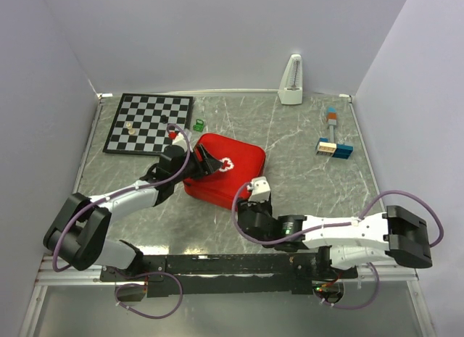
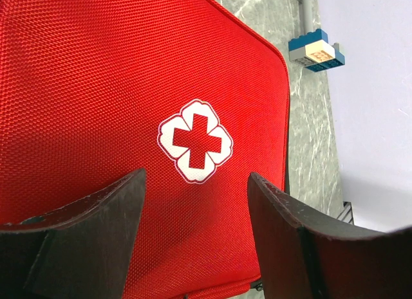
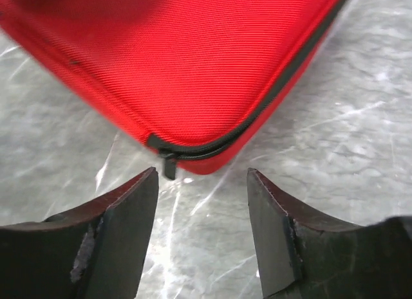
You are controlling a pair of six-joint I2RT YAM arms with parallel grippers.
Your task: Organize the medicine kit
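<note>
The red medicine kit lies closed on the marble table, its white-edged cross emblem facing up. My left gripper hovers over the lid beside the emblem, fingers spread and nothing between them. At the kit's near right corner is my right gripper. In the right wrist view the black zipper runs along the kit's edge, and its dark pull tab hangs at the corner. That tab sits close to the left fingertip of my right gripper, which is open with bare table showing between its fingers.
A chessboard lies at the back left, with a small green object beside it. A white metronome stands against the back wall. Coloured blocks occupy the right side. Marble is clear at front left and right of the kit.
</note>
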